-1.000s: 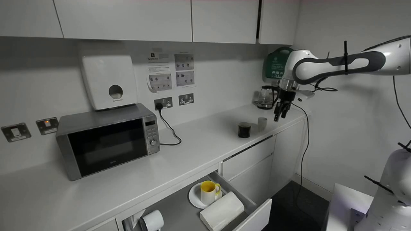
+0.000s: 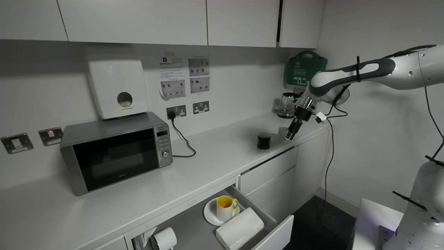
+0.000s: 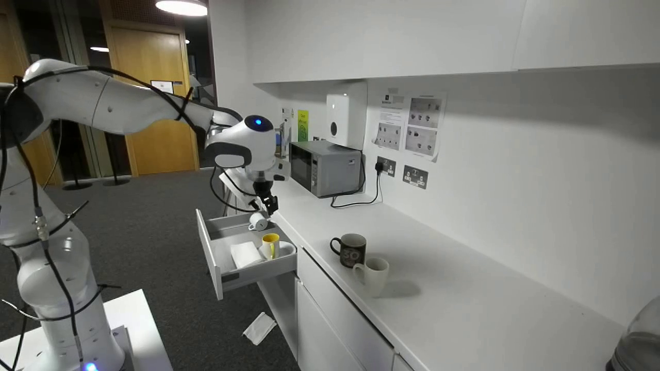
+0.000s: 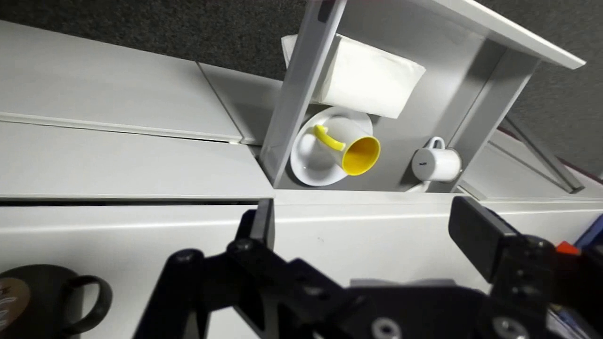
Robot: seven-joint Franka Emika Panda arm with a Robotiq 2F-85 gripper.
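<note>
My gripper (image 2: pixel 291 134) hangs above the counter's front edge, tilted, in the first exterior view. In the wrist view its two fingers (image 4: pixel 263 223) are spread wide with nothing between them. Below lies an open drawer (image 2: pixel 266 211). Inside it, a white mug with a yellow interior and handle (image 4: pixel 345 148) stands on a white plate (image 4: pixel 309 160). At the drawer's other side is a white mug (image 4: pixel 436 164) lying on its side. On the counter, a black mug (image 3: pixel 352 249) stands close to a pale mug (image 3: pixel 376 276); my gripper partly covers the pale one in the first exterior view.
A white packet (image 4: pixel 370 76) lies in the drawer beside the plate. The microwave (image 2: pixel 116 152) and a glass jug (image 2: pixel 287 105) stand on the counter. Between the microwave and the black mug the counter is clear. Another white item (image 3: pixel 260 327) rests on the floor.
In the first exterior view my gripper has come slightly down and left, and now tilts. It now partly hides the pale mug. The drawer and its contents look the same.
</note>
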